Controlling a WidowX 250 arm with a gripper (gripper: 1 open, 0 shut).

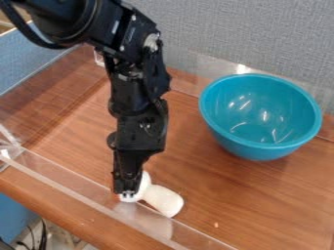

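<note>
My black gripper [129, 187] reaches down to the front left-middle of the wooden table, shut on a white object [160, 199] with a rounded pale body lying toward the lower right. The end within my fingers is partly hidden by them, and what the object is I cannot tell.
A teal bowl [261, 115] stands at the right toward the back. A clear plastic edge runs along the table's front, just below the white object. A grey padded wall backs the table; cables hang at the lower left. The table's left and right-front areas are clear.
</note>
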